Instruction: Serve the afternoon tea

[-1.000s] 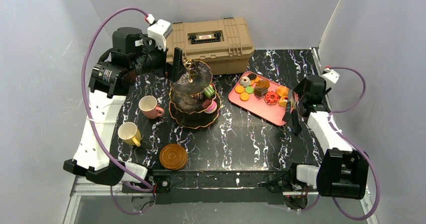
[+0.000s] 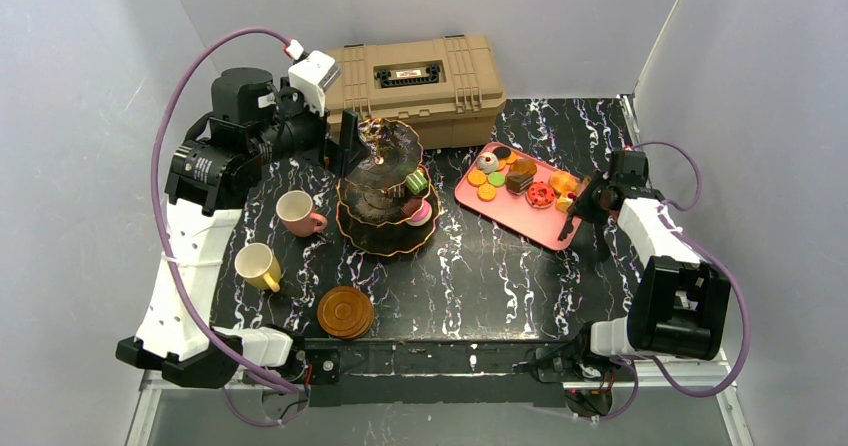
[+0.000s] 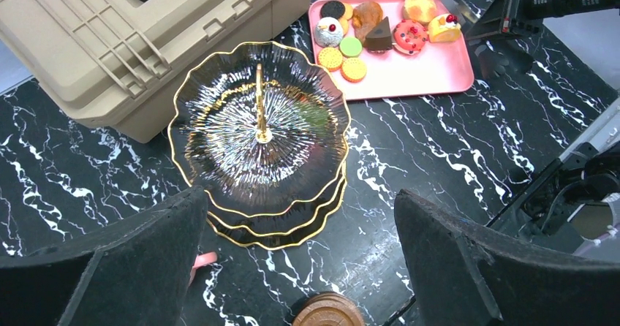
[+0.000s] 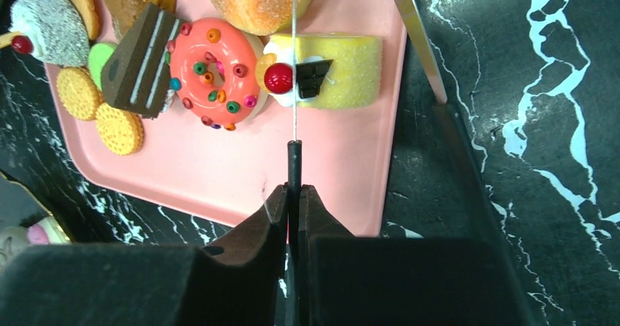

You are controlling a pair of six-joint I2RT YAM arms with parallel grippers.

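Observation:
In the top view my left gripper (image 2: 345, 146) stands open beside the top tier of the black tiered cake stand (image 2: 385, 156), nothing between its fingers. The stand's gold-rimmed plates fill the centre of the left wrist view. At the pink tray's (image 2: 525, 223) right end, my right gripper has its fingers pressed together on one black handle of a pair of metal tongs, whose held arm is seen edge-on. Right of it, the second metal arm (image 4: 420, 44) and its dim handle show.
The tray bears several pastries, among them a red donut (image 4: 219, 74) and a yellow cake roll (image 4: 343, 70). A pink mug (image 2: 297, 213), yellow mug (image 2: 257, 264) and brown coasters (image 2: 345, 311) sit at the left. Behind stands a tan case (image 2: 450, 106). The front middle is clear.
My right gripper has come down and forward to the tray's right end, and its fingers have come together on the black handle. The left arm has drifted slightly toward the front.

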